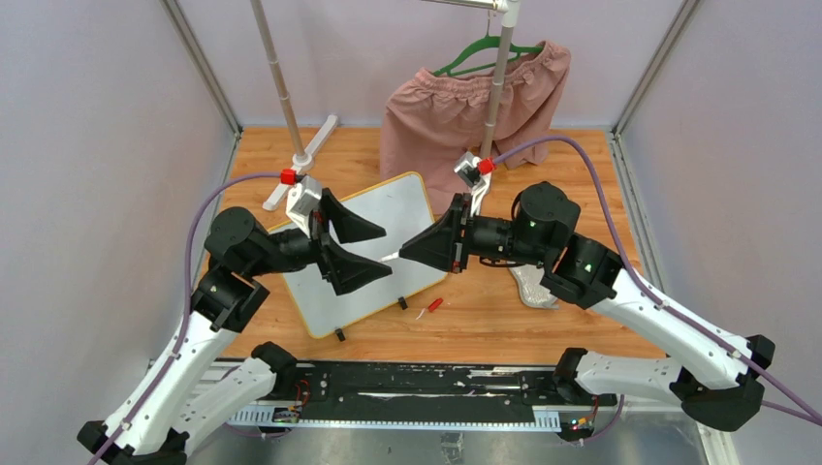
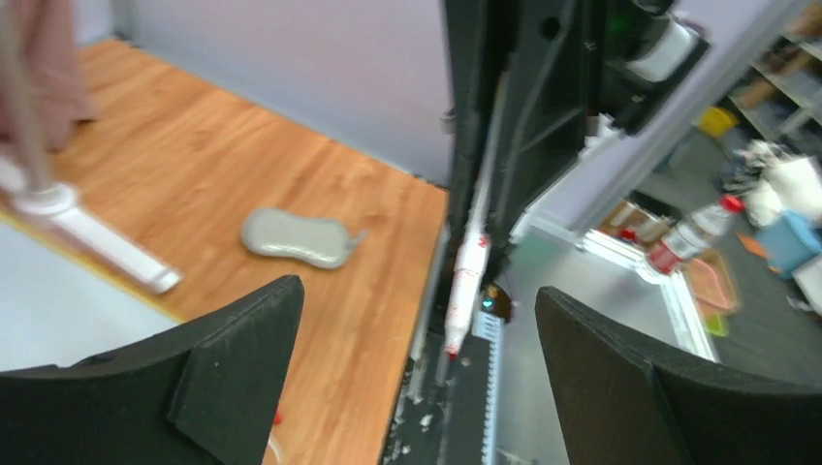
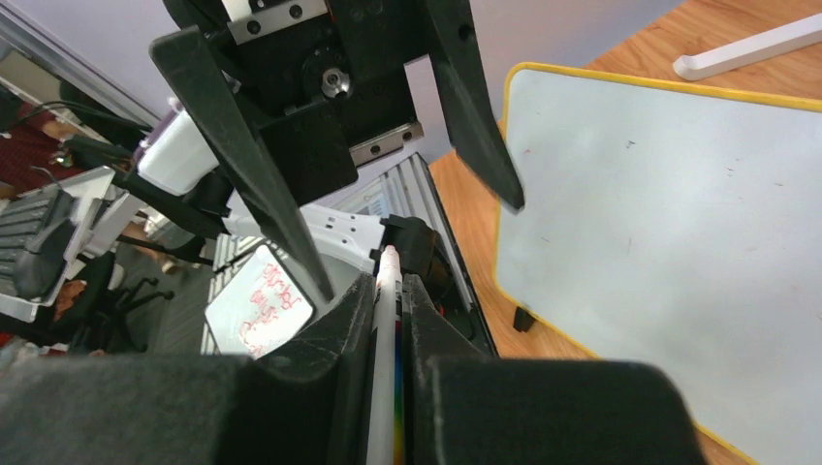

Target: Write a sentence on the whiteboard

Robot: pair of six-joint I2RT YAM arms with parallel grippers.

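A white marker (image 3: pixel 386 387) is held in my right gripper (image 1: pixel 405 250), which is shut on it; the marker's pale tip points toward my left gripper (image 1: pixel 382 249). The left gripper stands open around that tip, with a gap between its fingers and the marker (image 2: pixel 469 271) visible between them in the left wrist view. Beneath both grippers the yellow-edged whiteboard (image 1: pixel 334 300) lies on the wooden table. A small red object (image 1: pixel 435 304), probably a cap with a thin white piece beside it, lies right of the board.
A pink garment (image 1: pixel 417 126) hangs from a green hanger on a white pipe stand behind the board. A grey pad (image 1: pixel 533 289) lies on the right of the table. A black metal rail runs along the front.
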